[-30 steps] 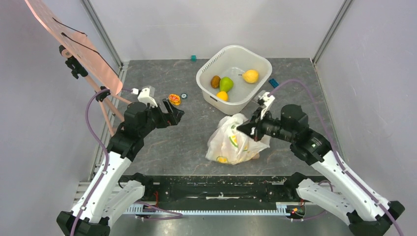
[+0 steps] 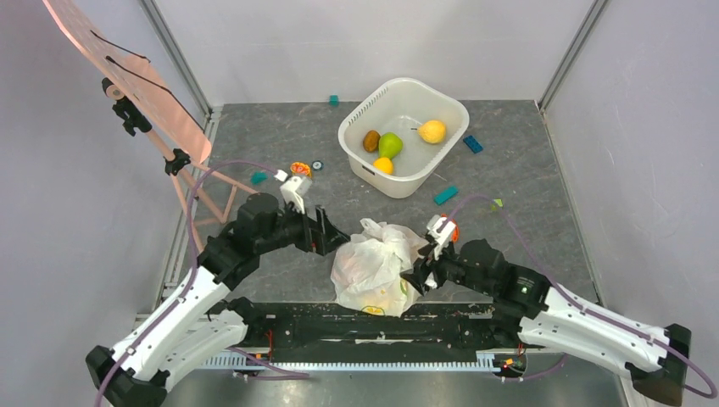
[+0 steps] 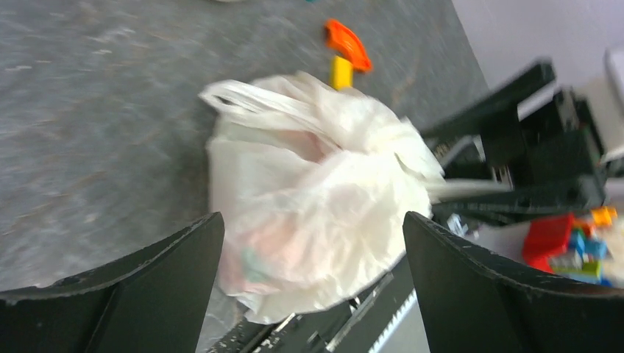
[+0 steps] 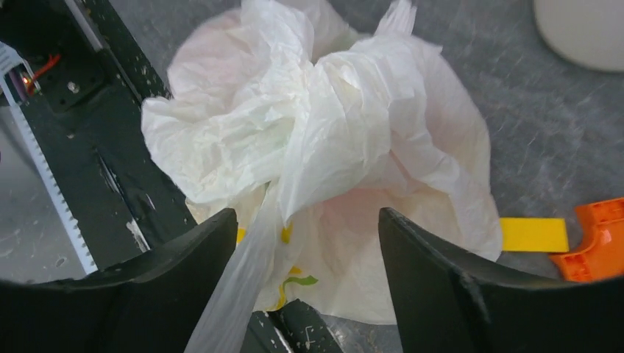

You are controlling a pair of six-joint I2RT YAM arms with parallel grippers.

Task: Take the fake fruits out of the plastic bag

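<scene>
The white plastic bag (image 2: 370,270) lies crumpled near the table's front edge, between my two grippers. Pinkish and greenish patches show faintly through its film in the left wrist view; what lies inside is hidden. At the bag's upper left, my left gripper (image 2: 332,238) stands open, and the bag (image 3: 316,191) sits ahead of its spread fingers. My right gripper (image 2: 418,275) is at the bag's right side with its fingers apart. A strand of the bag (image 4: 246,287) trails across the inner side of one right finger (image 4: 195,254).
Behind the bag stands a white basket (image 2: 349,131) holding a kiwi (image 2: 371,141), a green pear (image 2: 390,145), a yellow pear (image 2: 432,131) and an orange fruit (image 2: 383,165). Teal blocks (image 2: 446,195) and a small orange toy (image 2: 301,170) lie around it. Table spreads to the right, with a few toy blocks and an orange toy piece on it.
My right gripper has moved left and toward the front edge, its fingers now apart, and the bag has shifted left with it. The left gripper has come right and forward to the bag.
</scene>
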